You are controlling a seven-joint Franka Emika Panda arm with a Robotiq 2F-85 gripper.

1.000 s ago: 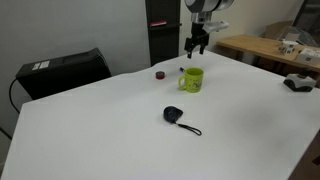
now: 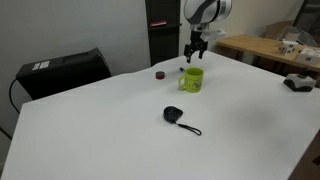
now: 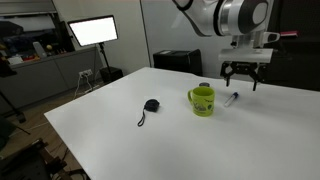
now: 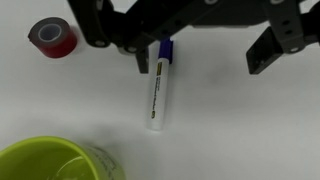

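My gripper stands open above the white table, its dark fingers wide apart and nothing between them. Below it a white marker (image 4: 159,88) with a blue cap lies flat, nearer the left finger than the right; in exterior view 2 the marker (image 3: 231,99) rests to the right of the green mug. That green mug (image 3: 203,101) stands upright, and in the wrist view its rim (image 4: 55,142) fills the lower left corner. A roll of red tape (image 4: 52,36) with a dark core lies left of the marker.
A small black object with a strap (image 2: 173,115) lies toward the front of the table. Beyond the right side are a wooden table (image 2: 262,48) and a dark device (image 2: 298,83). The table's left and front are largely bare.
In exterior view 1 my gripper has shifted slightly left and looks a little lower. The mug, tape and strapped black object have not moved.
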